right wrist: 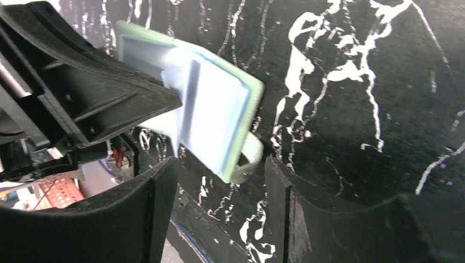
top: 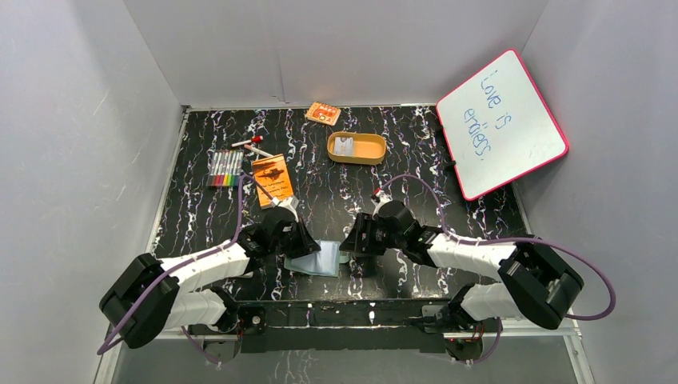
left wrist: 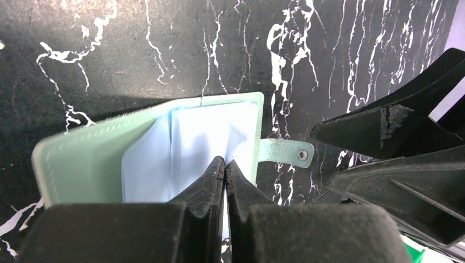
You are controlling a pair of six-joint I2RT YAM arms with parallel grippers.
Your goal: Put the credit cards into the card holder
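A pale green card holder (top: 320,264) with clear sleeves and a snap tab (left wrist: 285,153) lies flat at the front centre of the table. My left gripper is shut over it, a thin upright edge of clear sleeve at its tips, which the right wrist view shows as a lifted flap (right wrist: 181,98). My right gripper stands open just beside the holder's tab end, nothing between its fingers. A yellow tray (top: 372,148) at the back holds pale cards (top: 343,146).
An orange book (top: 272,172), markers (top: 225,168), and a small orange booklet (top: 323,113) lie at the back and left. A whiteboard (top: 502,124) leans at the right. The table right of the holder is mostly clear.
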